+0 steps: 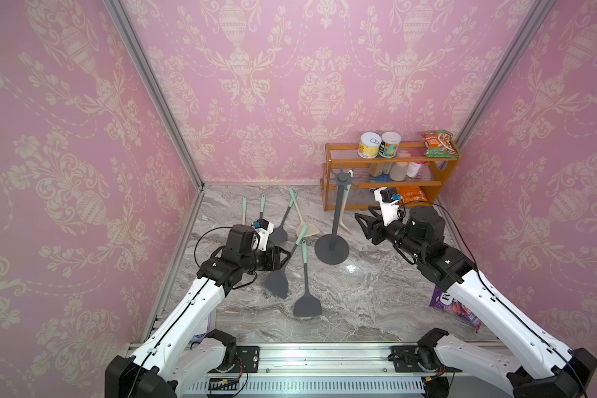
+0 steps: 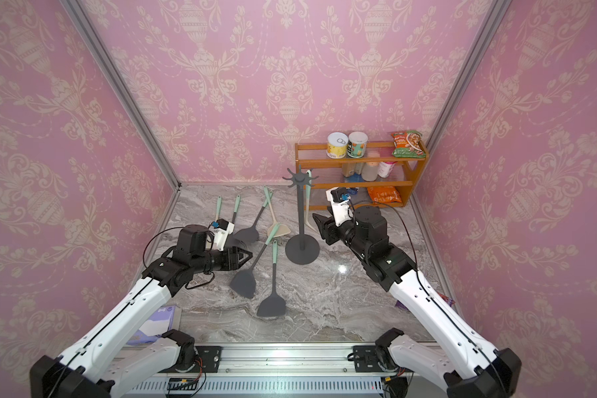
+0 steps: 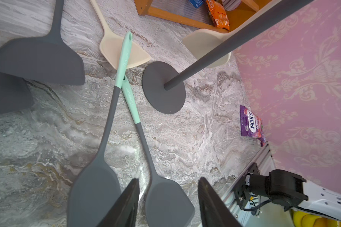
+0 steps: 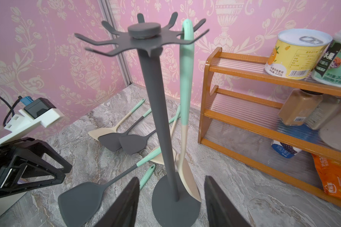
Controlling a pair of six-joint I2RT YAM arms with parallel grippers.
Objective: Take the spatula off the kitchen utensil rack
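The dark utensil rack [image 4: 155, 83] stands upright on a round base, hooks spread at its top. From one right-hand hook hangs a beige spatula [image 4: 184, 113] with a mint handle, its blade low beside the pole. My right gripper [image 1: 364, 221] is open, just right of the rack and apart from it. Over the counter left of the rack, my left gripper is also open, nothing between its fingers. Below it in the left wrist view lie two dark spatulas with mint handles, one at left [image 3: 98, 185] and one at right [image 3: 166, 200].
Several other spatulas, such as a beige one [image 4: 102, 132], lie at the back left of the counter. A wooden shelf [image 1: 364, 162] with cans and packets stands behind and right of the rack. A purple packet [image 1: 454, 306] lies at the right; the front middle counter has a dark spatula on it.
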